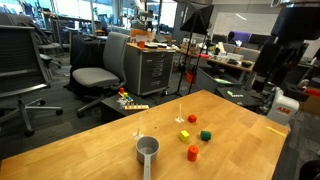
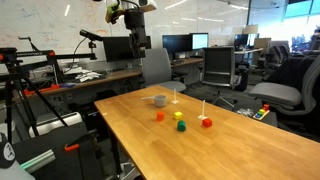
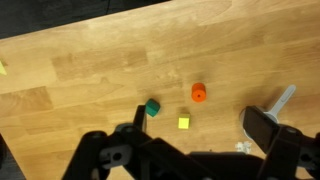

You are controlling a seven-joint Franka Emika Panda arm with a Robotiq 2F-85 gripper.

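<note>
High over the table my gripper (image 1: 268,76) hangs open, with empty space between its fingers. Seen from the wrist view, an orange-red cylinder (image 3: 199,92) lies below and in front of the fingers, with a green block (image 3: 152,107) and a yellow block (image 3: 184,123) close by. A grey pot (image 1: 147,147) with a long handle stands on the table in exterior view 1. Farther back there is a small red object (image 1: 192,115). In the wrist view the right finger partly hides the pot, and the gripper body covers the table behind it.
A thin white upright piece (image 1: 180,112) stands near the red object. Bare wooden table (image 2: 230,150) spreads widely around the small objects. Office chairs (image 1: 100,75) and a drawer cabinet (image 1: 148,68) stand beyond the table's edge.
</note>
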